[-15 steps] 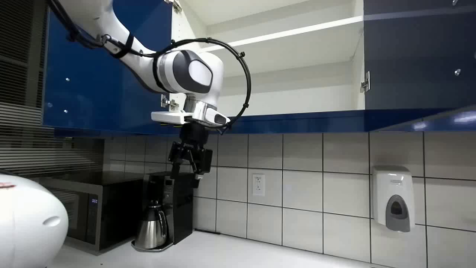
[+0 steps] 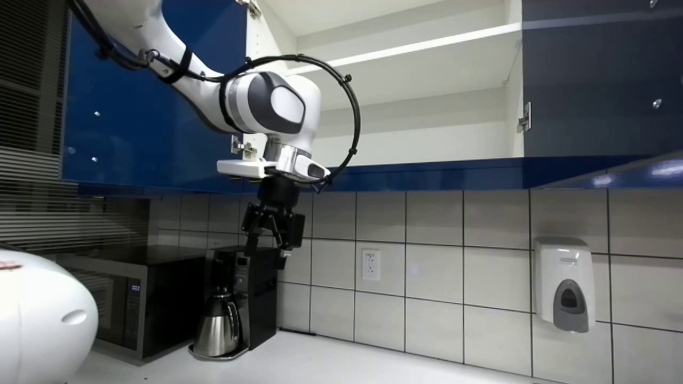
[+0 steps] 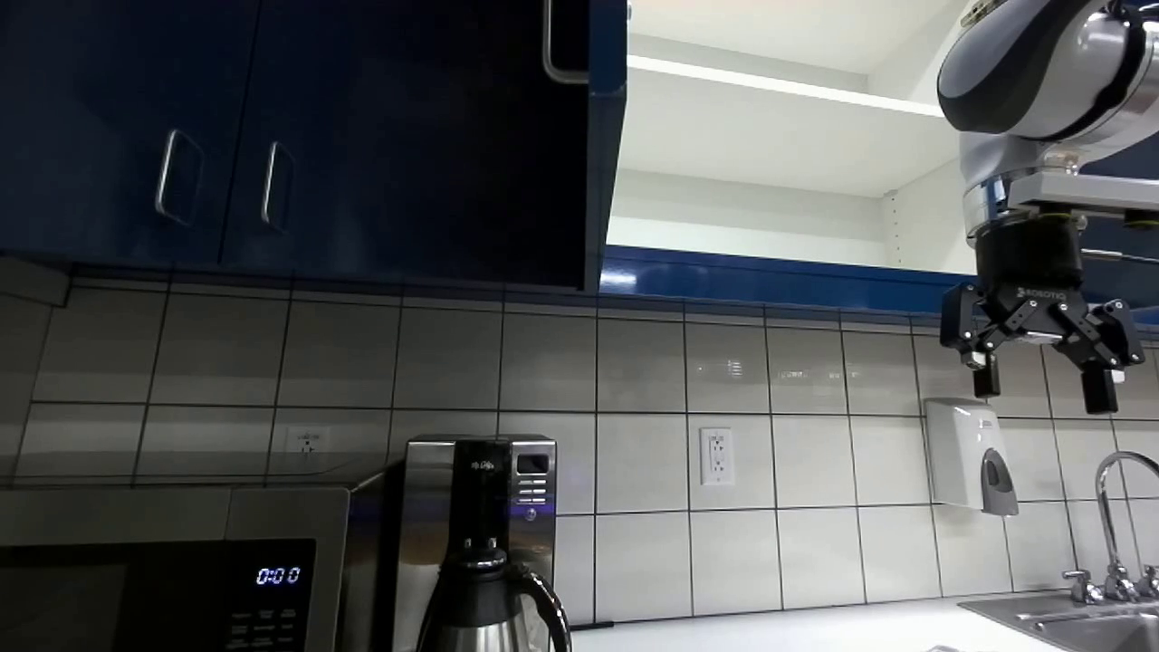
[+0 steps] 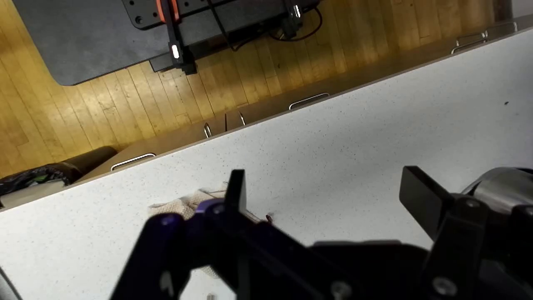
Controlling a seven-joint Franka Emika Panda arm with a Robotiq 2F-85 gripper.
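Note:
My gripper [image 3: 1043,393] points down with its fingers spread wide, open and with nothing between them. In the wrist view the gripper hangs high over the white counter [image 4: 349,150], one finger at each side. A crumpled beige cloth [image 4: 185,204] lies on the counter, partly hidden behind the left finger. Above and behind the gripper is an upper cabinet [image 2: 410,109] with its doors open and its visible shelves bare.
A coffee maker [image 2: 261,294] with a steel carafe [image 2: 216,329] stands beside the microwave [image 2: 169,301]. On the tiled wall hangs a soap dispenser [image 2: 564,281], with a sink [image 3: 1043,614] to the right. The middle of the counter is clear.

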